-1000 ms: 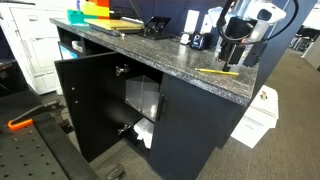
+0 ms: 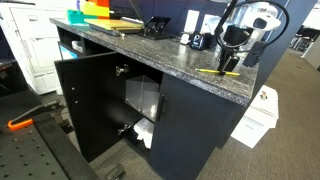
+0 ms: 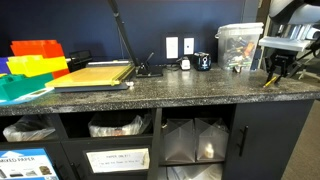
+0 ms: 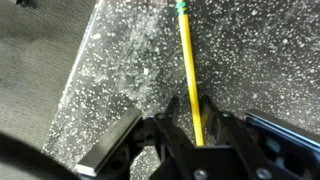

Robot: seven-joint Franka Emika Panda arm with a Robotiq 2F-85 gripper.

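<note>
A thin yellow pencil (image 4: 188, 70) with a green end lies flat on the speckled dark countertop (image 4: 130, 60). In the wrist view it runs down from the top edge into the space between my fingers. My gripper has its fingers spread to either side of the pencil, with a gap on both sides. In exterior view 1 the gripper (image 2: 227, 64) is low over the pencil (image 2: 208, 71) at the counter's right end. Exterior view 2 shows the gripper (image 3: 277, 73) there too, pointing down. The pencil's near end is hidden by the gripper.
A clear plastic bin (image 3: 238, 45) stands at the back of the counter, close to the arm. Farther left are a laptop-like black stand (image 3: 148, 68), a wooden board (image 3: 95, 76) and colored blocks (image 3: 35, 65). A cabinet door (image 2: 90, 105) hangs open below the counter.
The gripper has come down from above the counter to the pencil. The pencil appears to lie in the same place.
</note>
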